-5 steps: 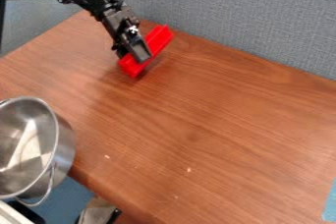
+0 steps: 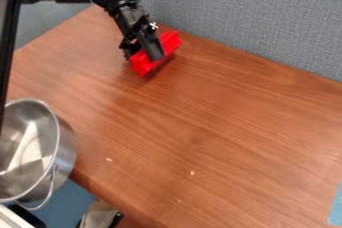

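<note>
My black gripper (image 2: 142, 46) points down at a red block (image 2: 163, 50) lying on the wooden table near its back edge, upper centre-left. The gripper's tip overlaps the block's upper left side; whether its fingers are around the block or only touching it, and how far they are open, I cannot tell.
A steel pot (image 2: 35, 157) sits at the lower left, beside a blue surface (image 2: 64, 206). A grey padded wall (image 2: 241, 17) runs along the back. The middle and right of the wooden table (image 2: 214, 142) are clear.
The arm and gripper have shifted slightly, with the arm's upper part now more upright. The red block has moved slightly to the right with the gripper.
</note>
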